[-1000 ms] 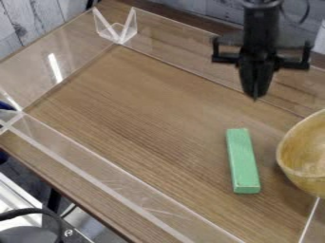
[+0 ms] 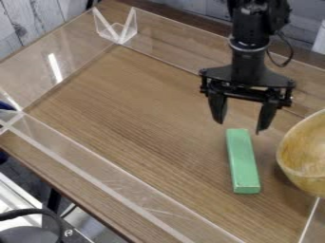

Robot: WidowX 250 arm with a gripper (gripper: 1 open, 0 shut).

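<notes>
My black gripper (image 2: 242,112) hangs over the right half of the wooden table, open, its two fingers spread wide with nothing visible between them. Just below it, toward the front, a long green block (image 2: 241,161) lies on the tabletop, apart from the fingers. To the right of the block a large yellow bowl (image 2: 305,157) is cut off by the frame's edge.
A white angular piece (image 2: 117,27) sits at the back left. Black cables (image 2: 38,216) show at the lower left, by the table's edge. The middle and left of the table are clear.
Over the last second the gripper has come down and forward toward the green block.
</notes>
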